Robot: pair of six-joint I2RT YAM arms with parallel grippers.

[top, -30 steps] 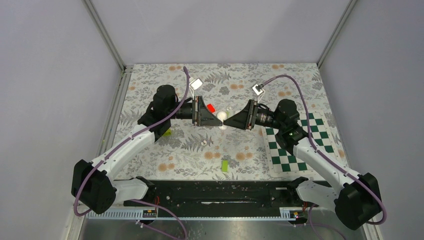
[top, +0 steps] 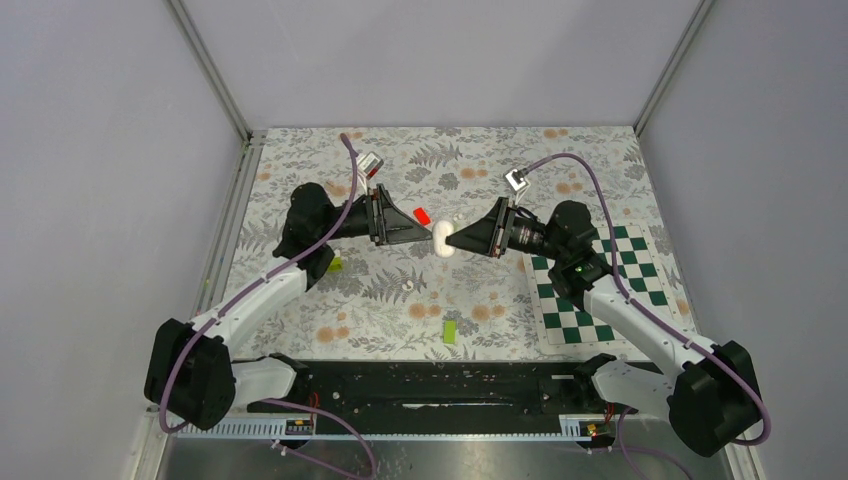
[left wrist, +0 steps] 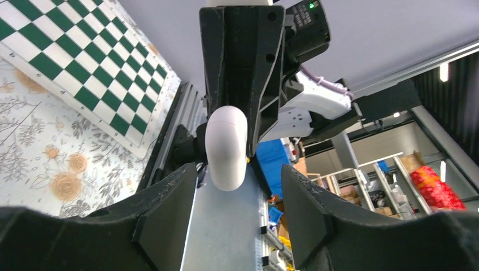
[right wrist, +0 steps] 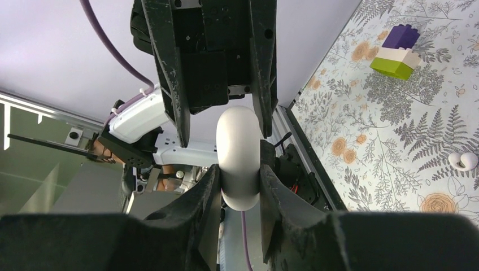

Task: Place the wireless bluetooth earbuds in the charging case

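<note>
My right gripper is shut on the white oval charging case, held flat above the table's middle, its long side running front to back; it also shows in the left wrist view. My left gripper stands open just left of the case, its fingers apart with nothing gripped. Small white objects, apparently earbuds, lie on the patterned cloth below, also visible in the top view. The case's lid is shut.
A red block lies behind the grippers, a green block near the front edge. Stacked bricks sit at the left. A checkerboard covers the right of the table; the cloth around is mostly clear.
My left gripper has drawn back to the left, away from the white case, which now shows more fully in my right gripper. The right arm is nearly still.
</note>
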